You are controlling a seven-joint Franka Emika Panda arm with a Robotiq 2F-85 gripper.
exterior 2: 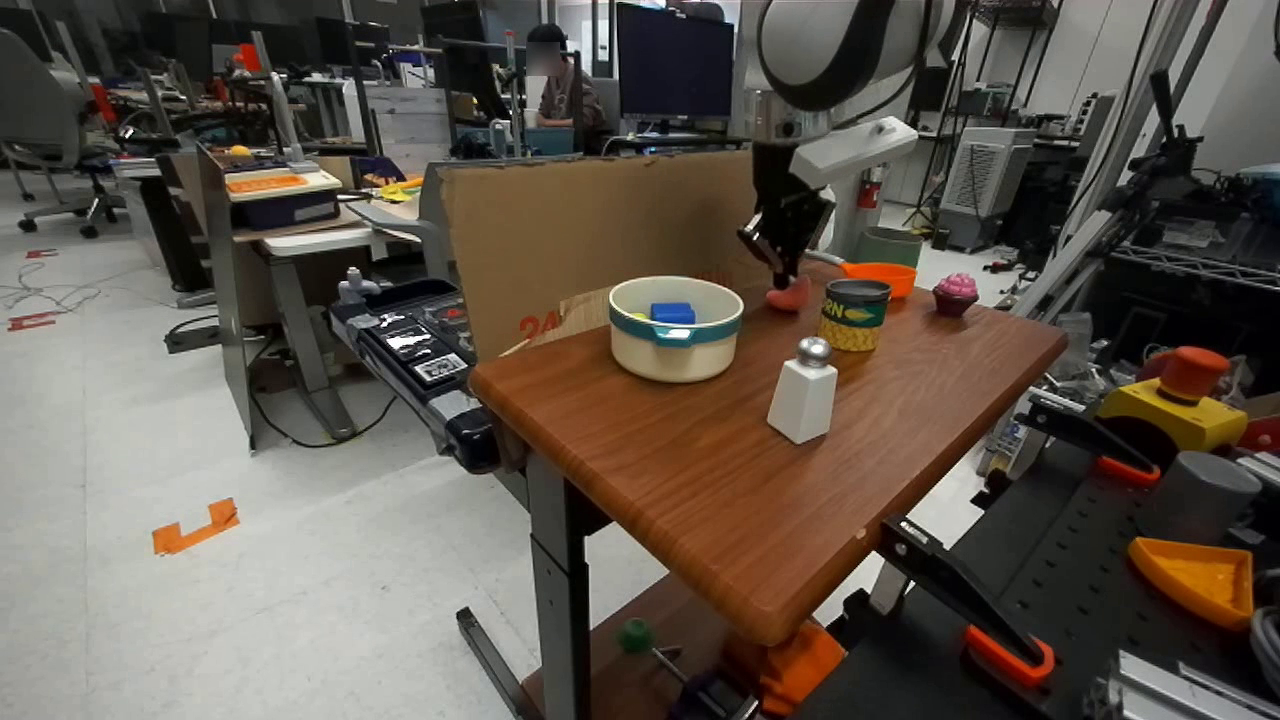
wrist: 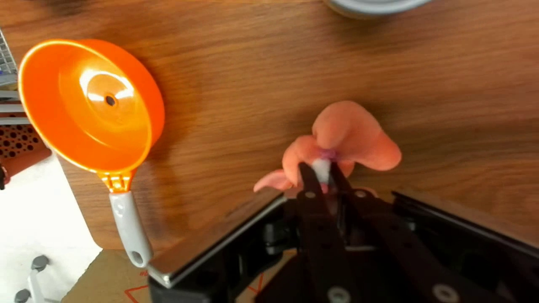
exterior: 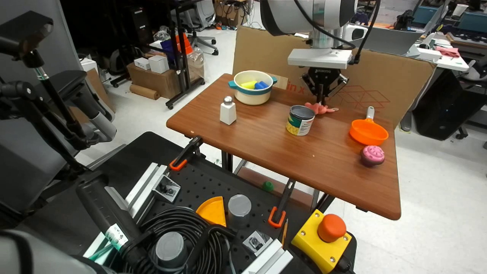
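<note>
My gripper [exterior: 320,103] points straight down near the back of the table, its fingers closed on a soft pink toy [exterior: 323,109]. In the wrist view the two dark fingertips [wrist: 306,174] pinch the toy by a small white and purple part, and its rounded lobes [wrist: 356,134] stick out beyond them. Exterior view 2 shows the toy [exterior 2: 788,295] just under the fingers, low over the wood; whether it still touches the table is hard to tell. A corn can [exterior: 300,120] stands close by, in front of the toy and a little to its left.
The cream pot [exterior: 253,98] with yellow and blue pieces inside stands at the back left. Near it is a white shaker [exterior: 228,111]. An orange pan [exterior: 368,132] and a pink cupcake [exterior: 372,155] lie right. Cardboard [exterior: 269,50] walls the back edge; the table's front middle is clear.
</note>
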